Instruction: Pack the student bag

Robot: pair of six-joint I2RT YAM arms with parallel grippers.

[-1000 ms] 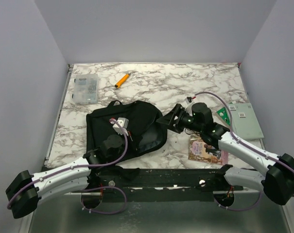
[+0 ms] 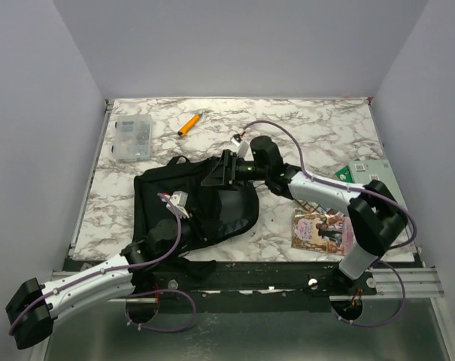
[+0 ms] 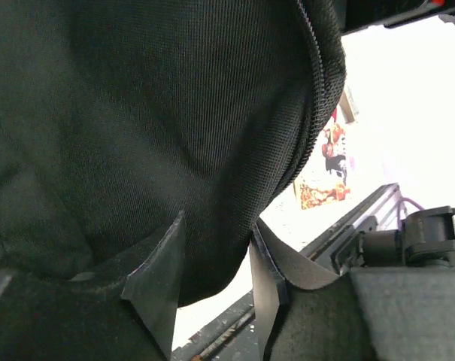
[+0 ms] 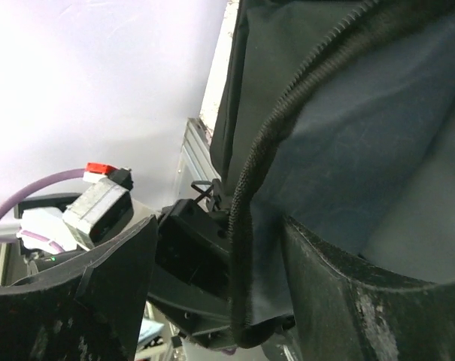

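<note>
The black bag (image 2: pixel 238 207) lies at the left of the table, its dark compartment gaping towards the middle. Over its front part is my left gripper (image 2: pixel 197 224). In the left wrist view the bag's cloth (image 3: pixel 159 113) fills most of the picture, and its lower edge runs between the parted fingers of the left gripper. My right gripper (image 2: pixel 214 174) is above the bag's back part. In the right wrist view the zipped rim (image 4: pixel 246 188) passes between the parted fingers of the right gripper. Both grippers are open.
A clear plastic box (image 2: pixel 131 138) and an orange pen-like thing (image 2: pixel 189 124) lie behind the bag. At the right are a picture-covered book (image 2: pixel 321 233) and a grey-green flat item (image 2: pixel 377 179). The back middle is clear.
My right gripper has moved left and somewhat back, from the bag's right side to over the bag. The left gripper has shifted slightly left and forward. The bag looks nearly unchanged.
</note>
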